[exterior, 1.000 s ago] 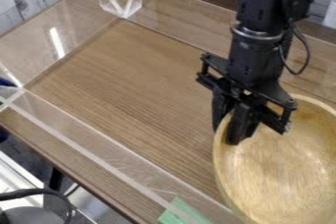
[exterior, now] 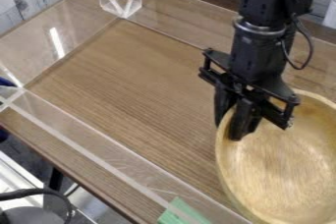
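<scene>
My black gripper point(exterior: 242, 116) reaches down from the top right, its fingers closed on the back-left rim of a large beige bowl point(exterior: 276, 174). The bowl fills the lower right of the view and runs off the frame. The gripper's fingertips are partly hidden at the rim.
The brown wooden table point(exterior: 125, 81) is mostly clear on the left and middle. A clear plastic piece point(exterior: 120, 4) is at the back left. Clear strips run along the table's edges. A green piece point(exterior: 180, 211) lies at the bottom edge, and dark cables hang at the lower left.
The gripper and the bowl's held rim have shifted slightly.
</scene>
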